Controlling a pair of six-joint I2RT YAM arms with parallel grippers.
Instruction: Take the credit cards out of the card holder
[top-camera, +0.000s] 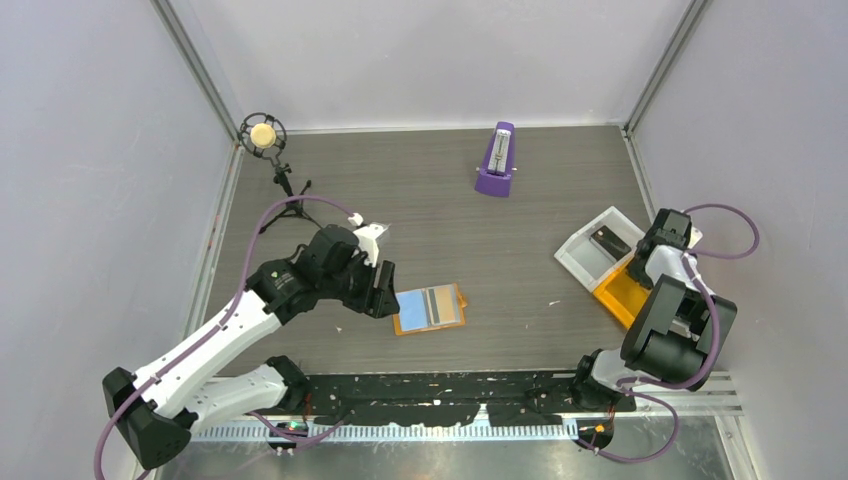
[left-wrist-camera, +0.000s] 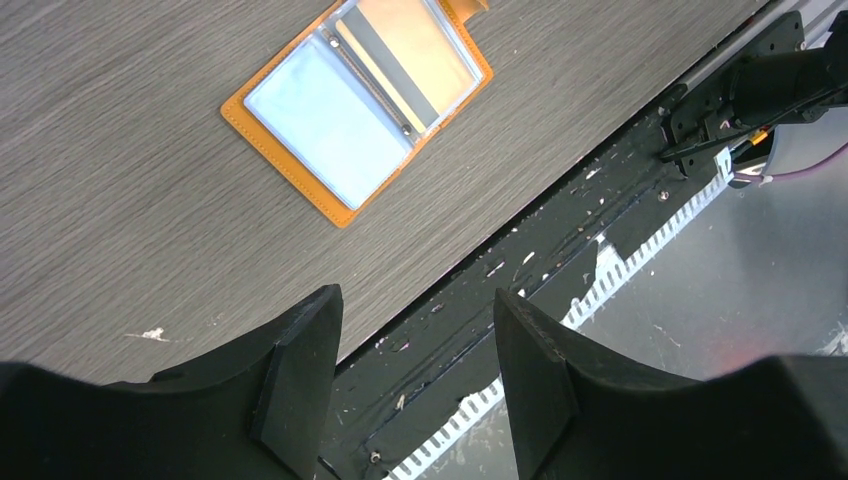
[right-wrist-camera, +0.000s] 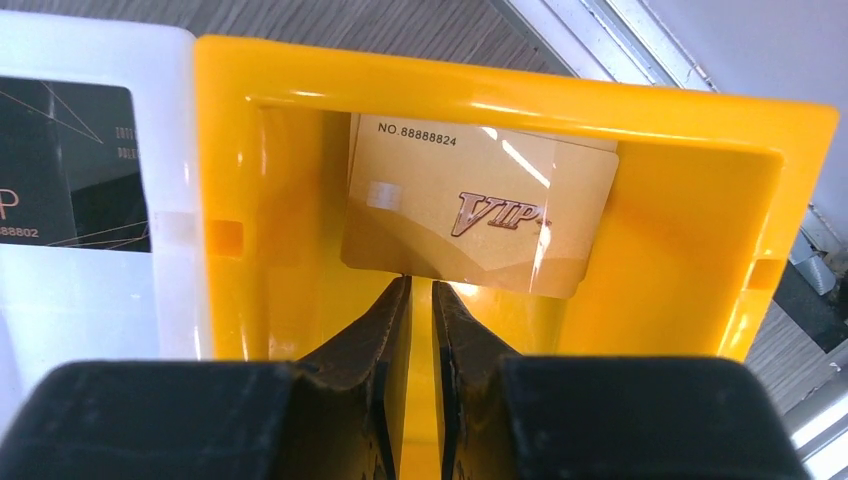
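An orange card holder (top-camera: 460, 318) with light blue and tan panels lies open at the table's front middle. My left gripper stands open near it, nothing between its fingers. At the right are a white tray (top-camera: 578, 255) with a black card (right-wrist-camera: 70, 170) and a yellow tray (right-wrist-camera: 270, 300) with a stack of gold VIP cards (right-wrist-camera: 470, 200). My right gripper is part open inside the yellow tray, fingertips at the cards' lower edge; no card shows clearly between them.
A purple metronome (top-camera: 495, 170) stands at the back middle, a microphone on a stand (top-camera: 268, 140) at the back left. The centre of the table is clear. The right wall and frame lie close beside the yellow tray.
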